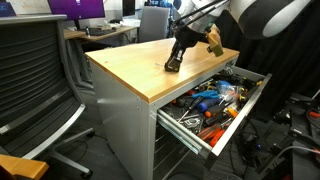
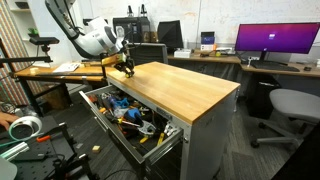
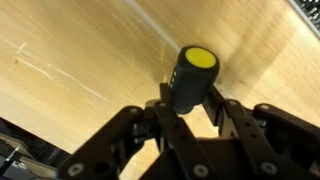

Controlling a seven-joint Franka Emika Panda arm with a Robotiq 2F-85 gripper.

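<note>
In the wrist view, a dark object with a round yellow end sits between the fingertips of my gripper, which is shut on it. Exterior view 1 shows my gripper pointing down over the wooden top, with the dark object at its tips. It is at or very close to the surface; I cannot tell whether it still touches the wood. From the other side, my gripper appears small, near the far end of the cabinet top.
Beneath the top, an open drawer full of tools juts out from the cabinet. An office chair stands beside the cabinet. Much of the wooden top is bare.
</note>
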